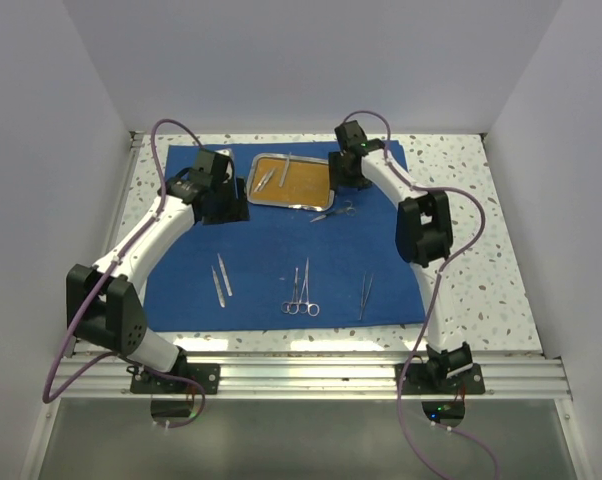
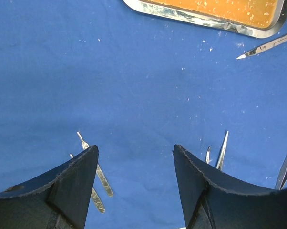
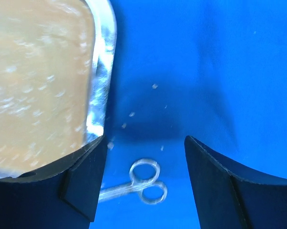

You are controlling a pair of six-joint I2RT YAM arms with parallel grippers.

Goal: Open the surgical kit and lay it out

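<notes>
My right gripper hovers open by the right rim of the metal tray, nothing between its fingers. Just below the front right corner of the tray, a pair of scissors lies on the blue cloth; its ring handles show under the right gripper. Left of the tray, my left gripper is over bare cloth, its fingers apart and empty. Inside the tray, several slim instruments rest on the orange base.
Two scalpel handles lie front left on the cloth. Two ring-handled clamps lie front centre, with tweezers to their right. The cloth's middle is free.
</notes>
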